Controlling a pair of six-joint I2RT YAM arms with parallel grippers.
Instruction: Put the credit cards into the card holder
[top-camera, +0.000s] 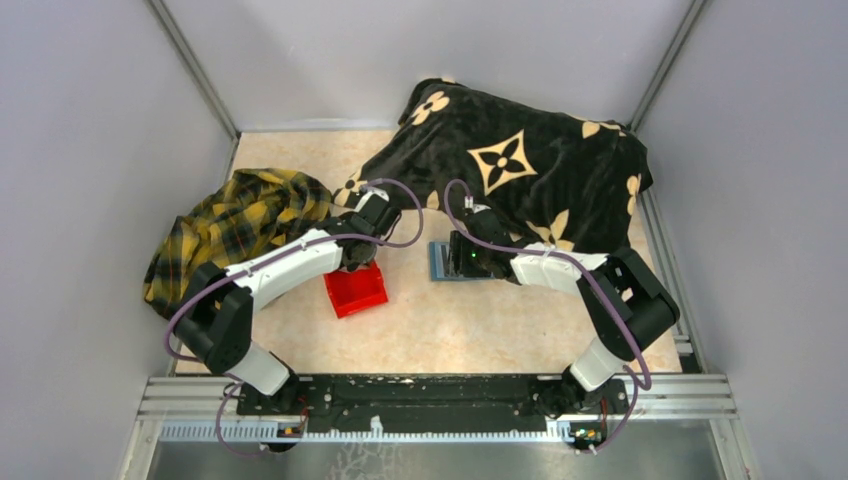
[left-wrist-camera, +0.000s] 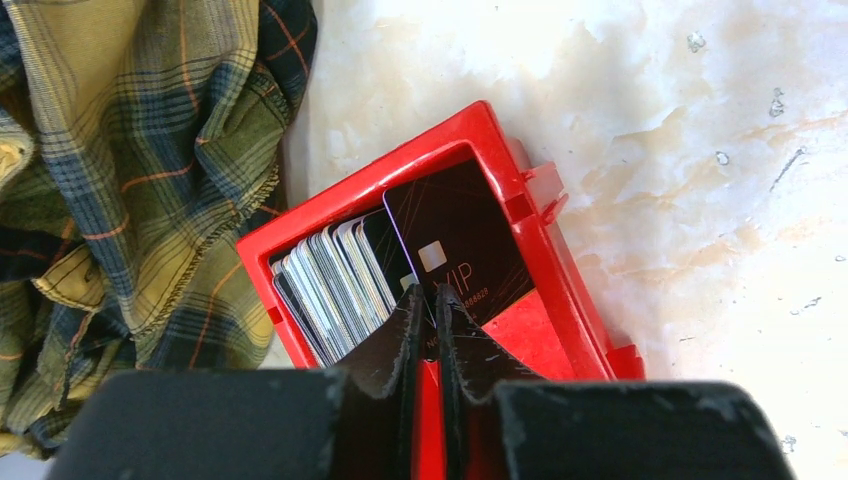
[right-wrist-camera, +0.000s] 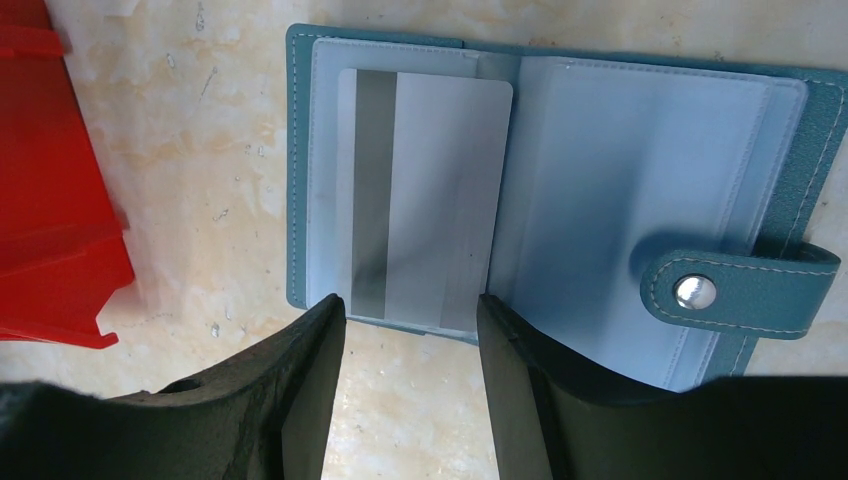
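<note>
A red box (left-wrist-camera: 545, 280) (top-camera: 355, 296) holds a row of upright cards (left-wrist-camera: 330, 285) and a black VIP card (left-wrist-camera: 465, 230) leaning at its right. My left gripper is shut at the lower edge of that black card, seemingly gripping it. The teal card holder (right-wrist-camera: 630, 190) (top-camera: 438, 270) lies open, with a white card with a grey stripe (right-wrist-camera: 430, 190) in its left side. My right gripper hangs open over that side's near edge, nothing held between its fingers.
A plaid cloth (top-camera: 220, 240) lies at the left and a black patterned blanket (top-camera: 520, 130) across the back. The table's front middle (top-camera: 450, 330) is bare, and there is a clear gap between box and holder.
</note>
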